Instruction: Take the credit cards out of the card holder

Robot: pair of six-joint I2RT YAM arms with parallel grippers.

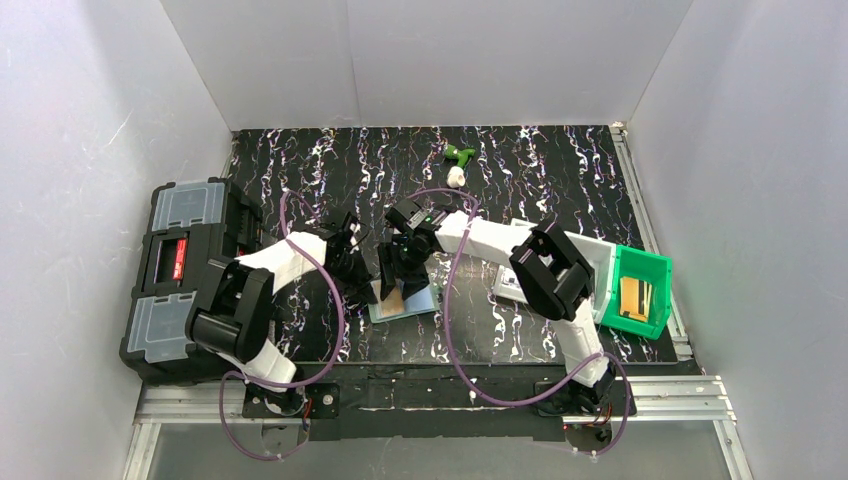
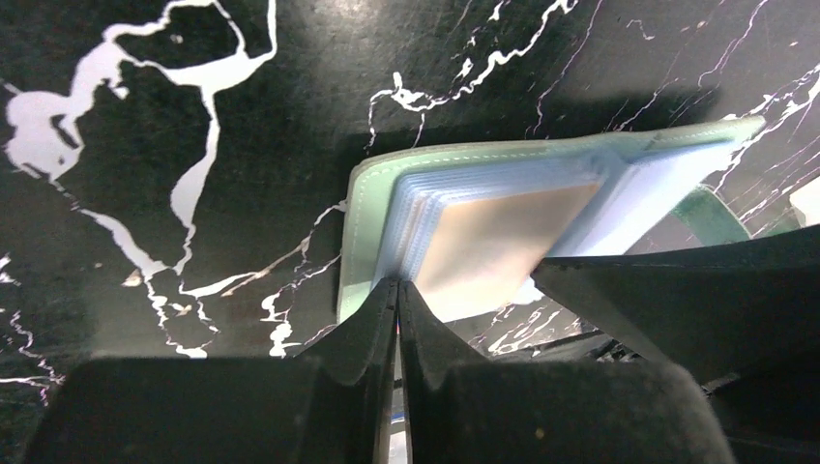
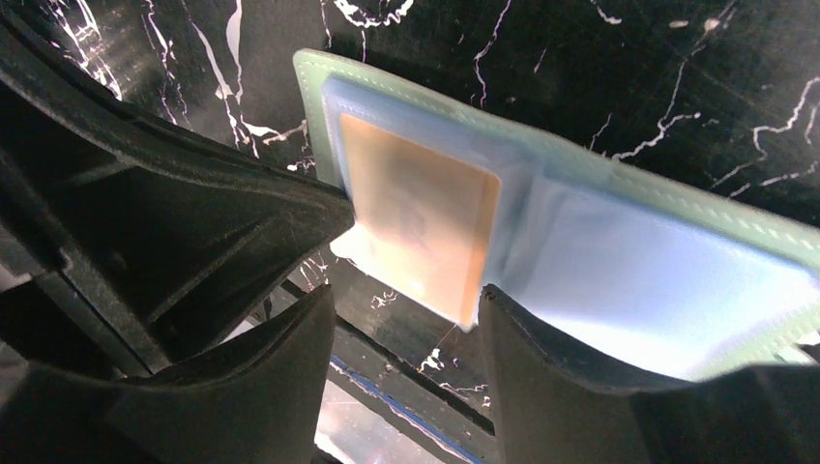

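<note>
The open card holder lies on the dark marbled table, pale green at its border with bluish clear sleeves. A tan card shows in its left-hand sleeve. My left gripper is shut at the holder's left edge, against the sleeve stack; whether a sleeve edge is pinched between its tips cannot be seen. In the right wrist view, the left gripper's dark fingers reach that same edge. My right gripper stands open over the tan card, its fingers apart and nothing gripped between them.
At the right, a green bin contains brown pieces, beside a white container partly under the right arm. A black toolbox stands at the left. A small green and white object lies at the back. The table's rear is mostly free.
</note>
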